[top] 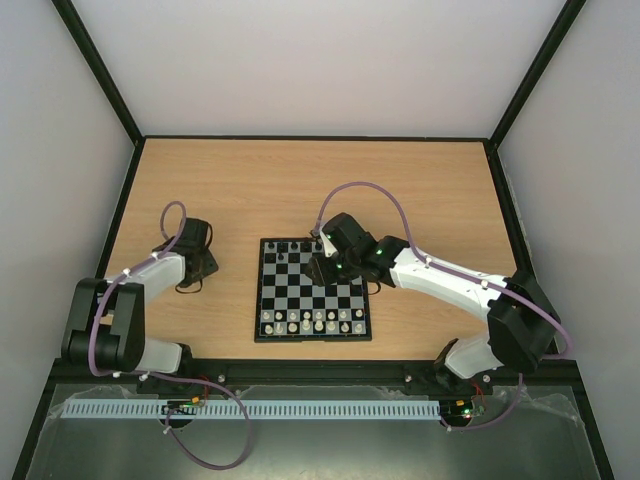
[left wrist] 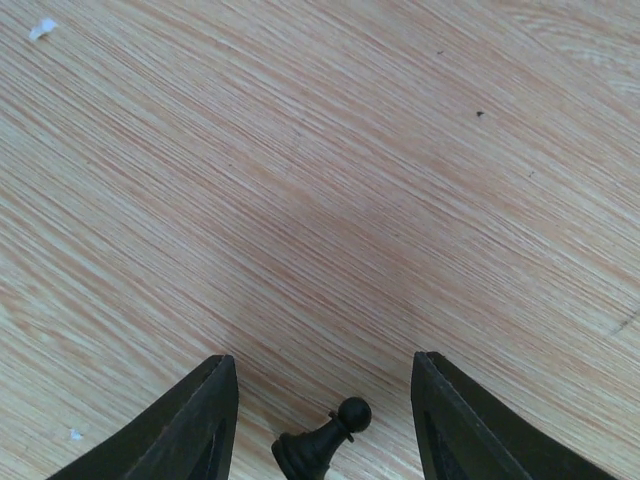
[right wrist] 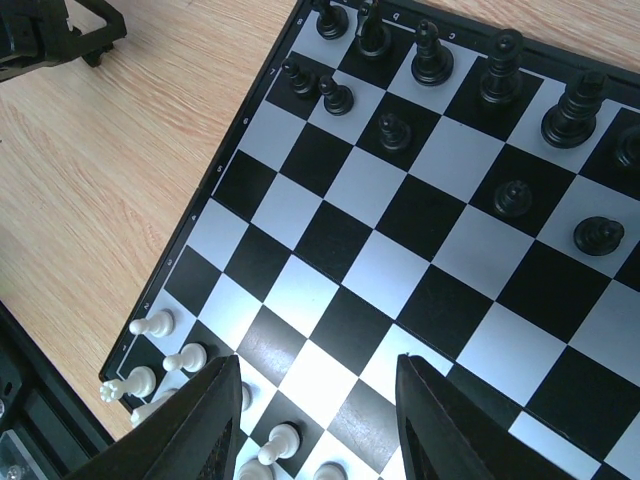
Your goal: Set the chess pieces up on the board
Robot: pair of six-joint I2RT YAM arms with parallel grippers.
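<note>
Toward the front middle of the table lies the chessboard, with black pieces at its far side and two rows of white pieces at its near side. In the right wrist view, a few black pawns stand in front of the black back row. My right gripper hangs over the board, its fingers apart and empty. Left of the board, a black pawn lies on its side on bare wood. My left gripper is open above it, the pawn showing between and below the fingertips without visible contact.
Bare table stretches behind the board and to its right. A dark frame rail runs along the front edge. White pieces stand close below the right gripper's fingers.
</note>
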